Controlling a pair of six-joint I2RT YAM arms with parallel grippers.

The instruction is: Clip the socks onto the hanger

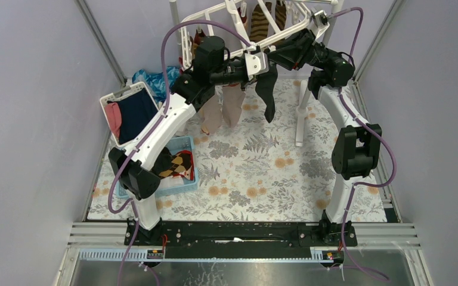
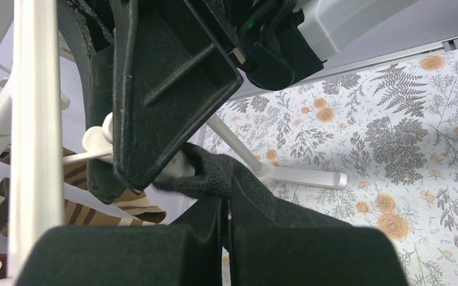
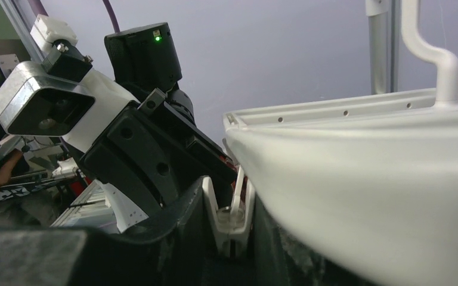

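A dark grey sock (image 1: 266, 92) hangs below the front bar of the white hanger (image 1: 292, 27). My left gripper is shut, with the sock (image 2: 262, 196) pinched between its fingertips. My right gripper is at a white clip (image 3: 210, 202) on the hanger, its fingers part open around it, close by the sock's top. Striped and pale socks (image 1: 232, 104) hang farther along the hanger, partly hidden by the left arm.
A blue basket (image 1: 179, 187) with socks and a white tray (image 1: 110, 98) with folded cloth stand at the left. The middle and front of the floral table (image 1: 262, 173) are clear.
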